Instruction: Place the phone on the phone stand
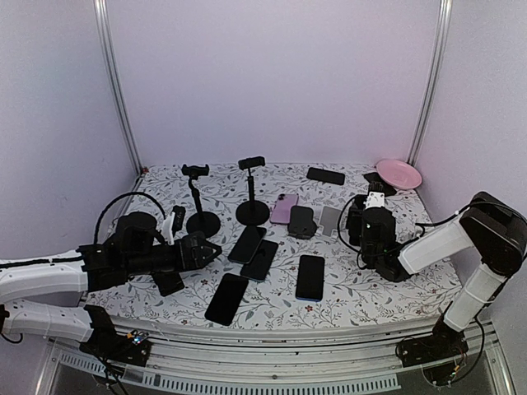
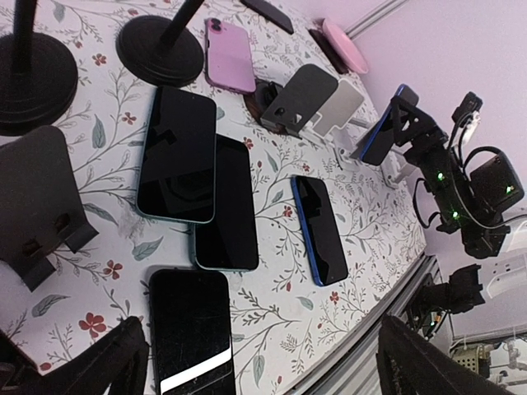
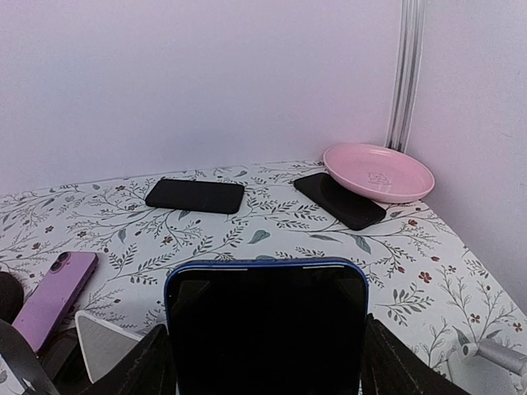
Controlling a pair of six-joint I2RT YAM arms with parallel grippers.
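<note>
A black phone with a blue edge [image 3: 265, 321] is clamped in my right gripper [image 1: 366, 216], held upright above the right side of the table, beside low stands such as the white one [image 1: 329, 220] and the dark one [image 1: 301, 220]. In the left wrist view the same held phone [image 2: 379, 132] shows at the upper right. My left gripper [image 1: 198, 251] hangs open over the left of the table, phones lying below it, nothing visibly between its fingers.
Two tall black stands [image 1: 252, 211] stand at the back left. Several phones lie flat, including a pink one [image 1: 284, 206] and a blue-edged one [image 1: 310, 278]. A pink plate [image 1: 398, 173] sits at the back right. The front right is fairly clear.
</note>
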